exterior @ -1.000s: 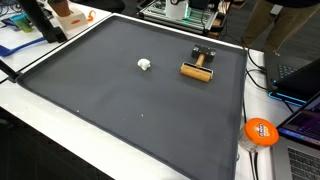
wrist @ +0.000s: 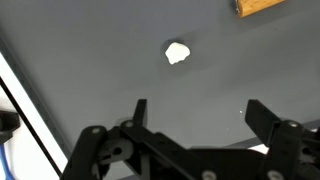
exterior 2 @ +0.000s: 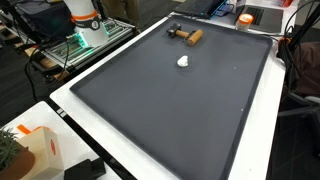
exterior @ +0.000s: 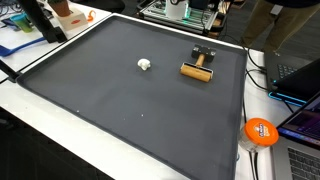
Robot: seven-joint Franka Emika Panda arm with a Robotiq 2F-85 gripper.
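A small white lump rests on the dark grey mat, and the wrist view shows the lump above the middle of the picture. To its right in exterior view 1 lies a tool with a wooden, orange-brown part and a black part. One end of this wooden part reaches into the top right of the wrist view. My gripper is open over the mat, its black fingers wide apart with nothing between them. Neither exterior view shows the gripper.
An orange-lidded container stands off the mat's right side, near a laptop. The robot's white base is at the left of exterior view 2, and a potted plant is in its near left corner. Most of the mat is bare.
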